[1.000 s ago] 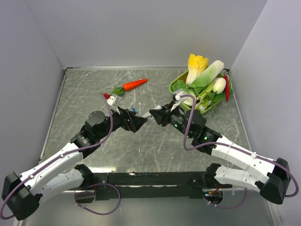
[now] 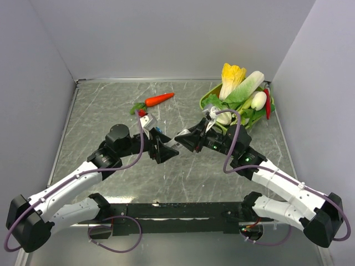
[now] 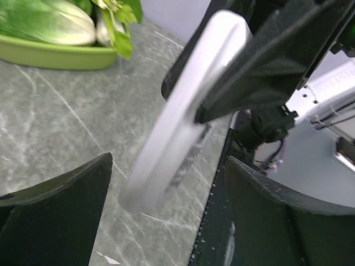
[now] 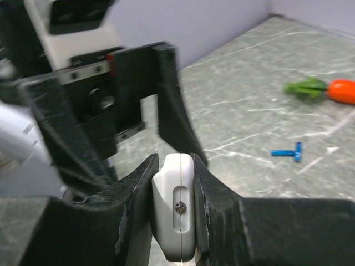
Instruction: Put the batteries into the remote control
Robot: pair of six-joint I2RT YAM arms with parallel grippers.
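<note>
The white remote control is held in the air over the table, my right gripper shut on it. In the right wrist view its narrow end faces the camera, with a small screw in a slot. My left gripper is part open, its dark fingers standing on either side of the remote's free end with gaps visible. Nothing is clamped between them. Two small blue pieces, apparently batteries, lie close together on the table. In the top view the left arm partly covers the blue pieces.
A green basket of vegetables stands at the back right, behind the right arm. An orange carrot lies at the back left of the grey table. Both grippers nearly meet mid-table; the front area is clear.
My left gripper has moved right and slightly forward, its wrist turning, and now overlaps the remote's end. The right arm has shifted only slightly, still with the remote.
</note>
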